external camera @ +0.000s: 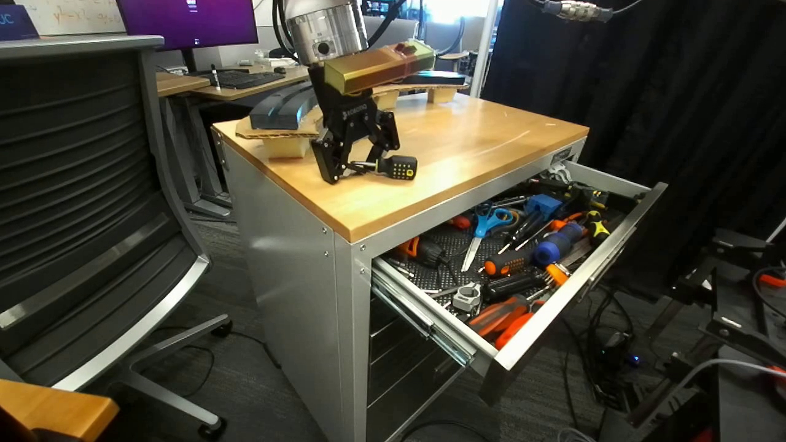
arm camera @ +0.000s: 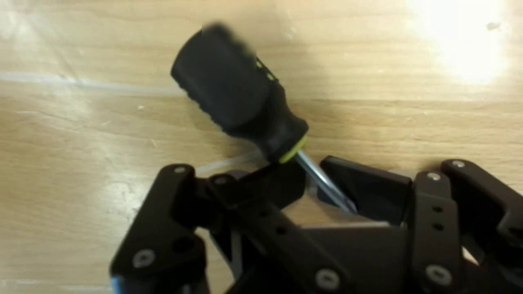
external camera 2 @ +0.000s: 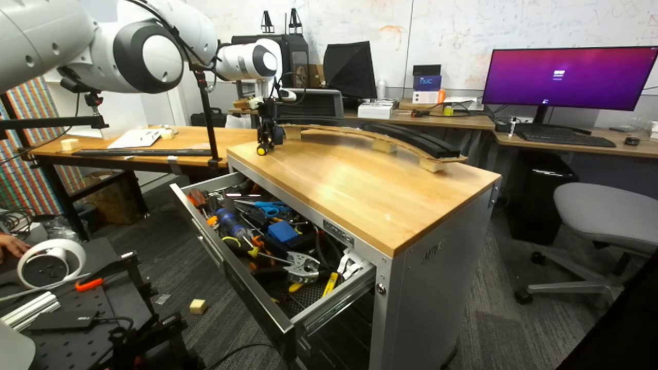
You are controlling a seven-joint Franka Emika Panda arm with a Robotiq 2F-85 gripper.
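A stubby screwdriver with a black handle (arm camera: pixel 225 83) and a yellow-green collar has its metal shaft (arm camera: pixel 321 179) between my gripper's (arm camera: pixel 311 188) fingers, which are shut on it. Its handle points away from the fingers, out over the tabletop. In exterior view 1 the gripper (external camera: pixel 354 173) is low over the near-left part of the wooden cabinet top (external camera: pixel 471 147), the screwdriver (external camera: pixel 398 167) sticking out to the right. Exterior view 2 has the screwdriver (external camera 2: pixel 263 149) at the far left corner of that top. Whether it touches the wood, I cannot tell.
Below the top, an open drawer (external camera: pixel 582 294) holds many tools, among them blue scissors (external camera: pixel 486 224), a blue-handled tool (external camera: pixel 557 244) and a silver clamp (external camera 2: pixel 302 266). A curved dark piece on foam blocks (external camera 2: pixel 383 145) runs along the back edge. Mid-top is bare.
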